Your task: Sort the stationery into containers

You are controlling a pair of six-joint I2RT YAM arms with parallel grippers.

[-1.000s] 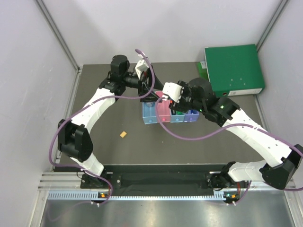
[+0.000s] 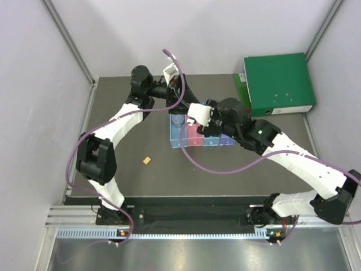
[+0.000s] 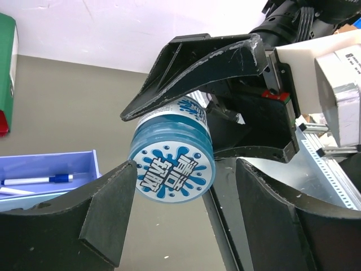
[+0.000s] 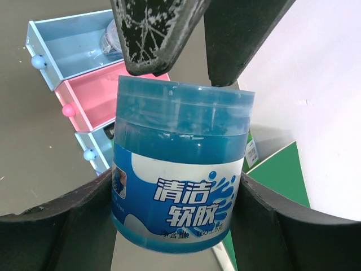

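A blue jar of cleaning gel hangs above the drawers, held between my right gripper's fingers; its lid faces the left wrist view (image 3: 172,169). My left gripper stands open just before the lid, fingers either side of it; in the right wrist view its tips are just above the jar. Below are blue and pink open drawers with a round clear container in one; the left wrist view shows a purple drawer (image 3: 45,164) holding a marker (image 3: 34,179).
A green file box (image 2: 279,84) stands at the back right. A small orange piece (image 2: 146,160) lies on the left of the dark table (image 2: 124,169). The front middle of the table is clear.
Both arms have moved slightly since a second ago, their grippers coming closer together over the drawers. Little differs from a second ago.
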